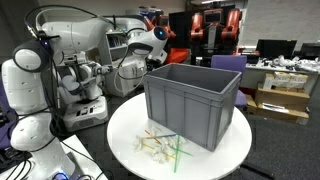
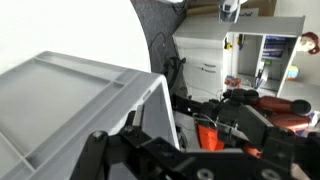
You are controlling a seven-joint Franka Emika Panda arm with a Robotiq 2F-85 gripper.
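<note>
A large grey bin stands on the round white table; its inside floor is hidden in the exterior view. My gripper hangs above the bin's back left rim, small and hard to make out there. In the wrist view my gripper is open, its dark fingers wide apart with nothing held between them. The grey bin's rim runs up close to them on the left. Several thin coloured sticks and small whitish pieces lie on the table before the bin, a green stick among them.
The bin's tall walls are the main obstacle near my arm. Free table surface lies left of the bin. Behind stand a purple chair, cardboard boxes and a desk. A white shelf unit shows beyond the table in the wrist view.
</note>
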